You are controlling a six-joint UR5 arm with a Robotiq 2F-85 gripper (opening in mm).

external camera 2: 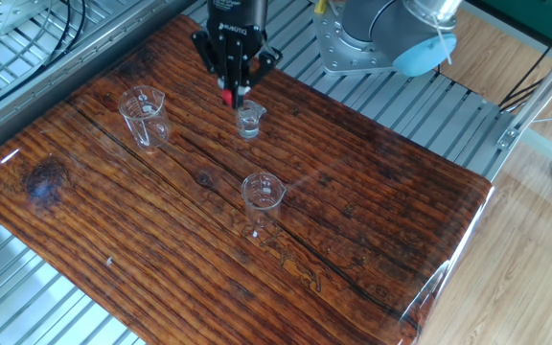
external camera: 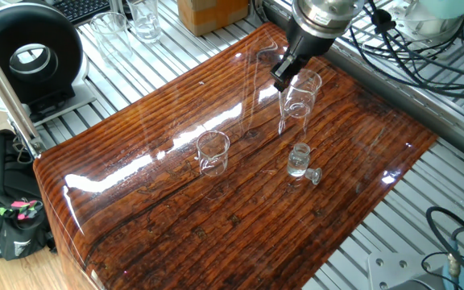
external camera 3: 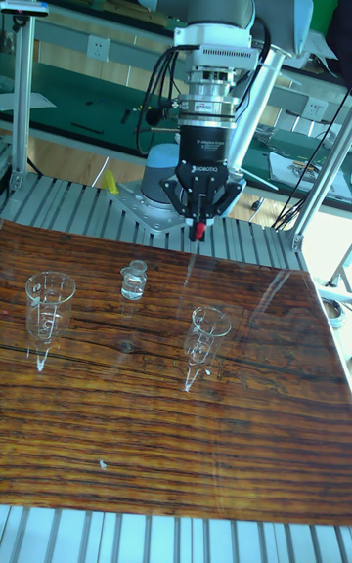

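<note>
My gripper (external camera: 279, 84) (external camera 2: 233, 91) (external camera 3: 198, 221) hangs above the wooden table, shut on a dropper. The dropper's red bulb (external camera 2: 226, 97) (external camera 3: 198, 233) shows at the fingertips, and its thin clear tube (external camera: 282, 117) points down. A small clear glass bottle (external camera: 298, 161) (external camera 2: 248, 122) (external camera 3: 132, 283) stands upright with clear liquid inside. Its glass stopper (external camera: 314, 176) appears to lie beside it on the table. Two clear beakers stand apart: one beaker (external camera: 213, 155) (external camera 2: 263, 196) (external camera 3: 208, 328), and another beaker (external camera: 300, 95) (external camera 2: 146, 117) (external camera 3: 48, 308). Whether they hold liquid is hard to tell.
The glossy wooden tabletop (external camera: 184, 217) is otherwise clear, with strong reflections. Behind it, on the slatted frame, stand other glass beakers (external camera: 111, 36) and a cardboard box (external camera: 210, 14). Cables (external camera: 417, 72) run near the robot base. A black ring-shaped device (external camera: 31, 60) stands off the table's far-left side.
</note>
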